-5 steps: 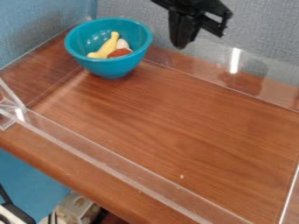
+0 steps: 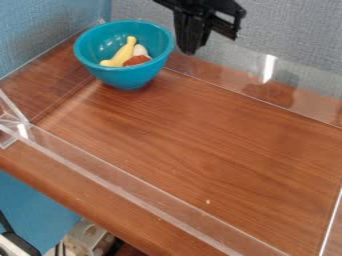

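Observation:
A teal bowl [image 2: 100, 71] stands at the back left of the wooden surface. Inside it are a yellow object [image 2: 118, 54] shaped like a drumstick or banana and a red-and-white item [image 2: 138, 59]. My black gripper [image 2: 191, 44] hangs at the top, just right of the bowl and above its level in the picture, shut with nothing visible between its fingers.
Clear plastic walls line the edges of the wooden surface [image 2: 201, 160]. Most of the surface is bare. Grey and blue padded walls stand behind and at the left, and some hardware [image 2: 83, 240] shows below at the front left.
Over the last second my gripper has moved a little to the left, toward the bowl. The bowl and its contents look unchanged.

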